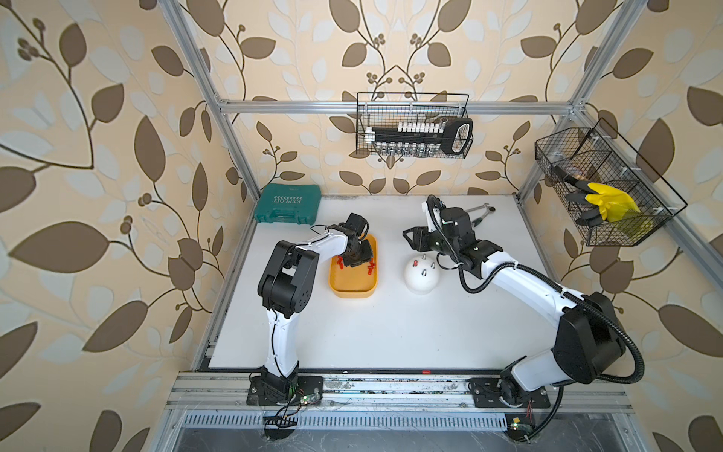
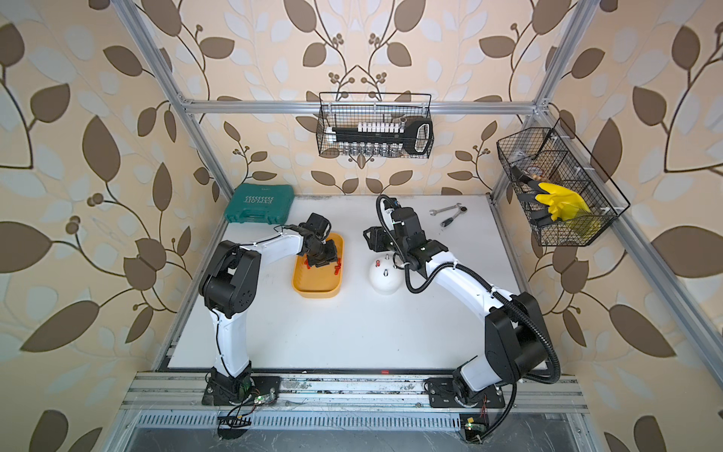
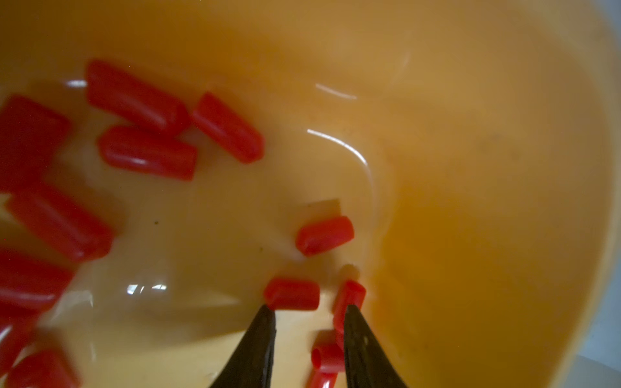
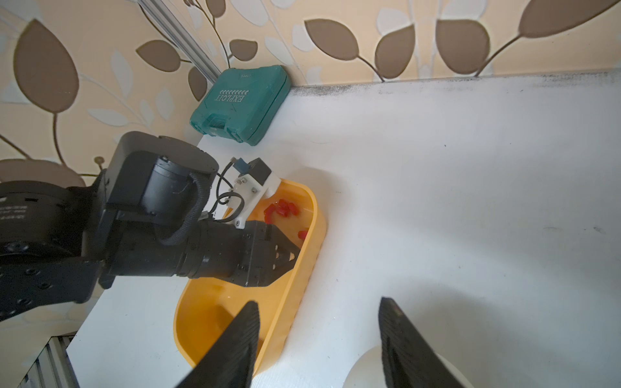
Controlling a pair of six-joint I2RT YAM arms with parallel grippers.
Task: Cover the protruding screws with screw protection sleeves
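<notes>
An orange tray (image 1: 352, 286) holds several red sleeves (image 3: 145, 153). My left gripper is down inside it, open, its fingertips beside a short red sleeve (image 3: 291, 294) with nothing visibly gripped. Right of the tray sits a white round object (image 2: 385, 280) with small protruding screws, one topped by something red (image 2: 377, 263). My right gripper hangs above and behind that object, open and empty; the tray and the left arm show beyond it in the right wrist view.
A green case (image 1: 287, 202) lies at the back left and wrenches (image 2: 453, 216) at the back right. Wire baskets (image 1: 412, 128) hang on the frame. The front of the white table (image 1: 376, 331) is clear.
</notes>
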